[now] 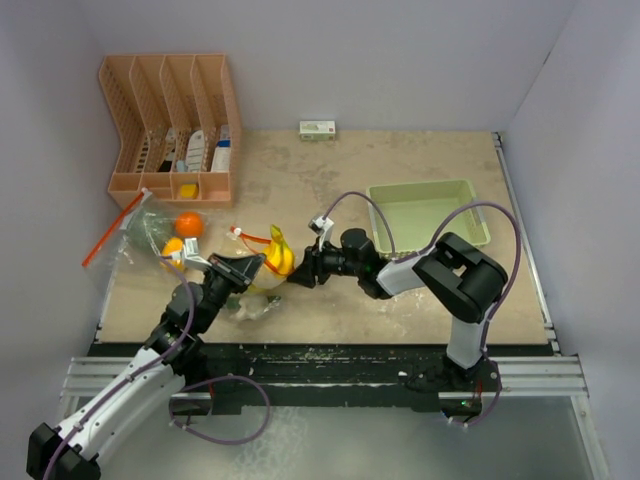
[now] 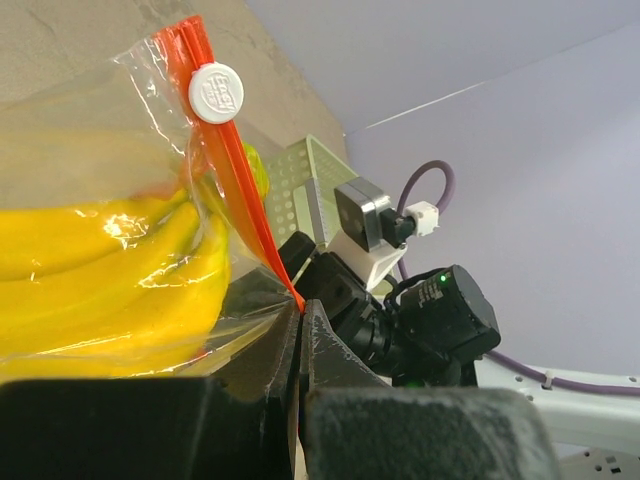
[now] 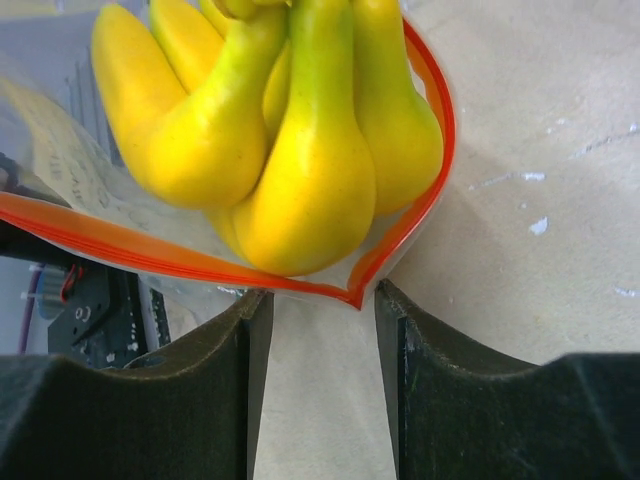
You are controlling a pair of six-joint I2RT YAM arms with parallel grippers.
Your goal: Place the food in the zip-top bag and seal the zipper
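A clear zip top bag (image 2: pixel 75 115) with an orange zip strip (image 2: pixel 240 185) holds yellow bananas (image 2: pixel 110 265). Near the strip's far end is a round white slider (image 2: pixel 216 93). My left gripper is shut, with the near end of the strip and some film pinched at its tips. In the right wrist view the bag mouth gapes, and banana ends (image 3: pixel 310 190) show within and above its orange rim (image 3: pixel 120 240). My right gripper is open; the rim's corner lies between its fingertips, not clamped.
Another orange-topped bag (image 1: pixel 113 228) lies at the left, near orange fruit (image 1: pixel 189 225). A divided peach-coloured rack (image 1: pixel 222 185) stands behind it. At the right is an empty green bin (image 1: pixel 425 215). The middle back of the table is clear, apart from a small box (image 1: pixel 317 130).
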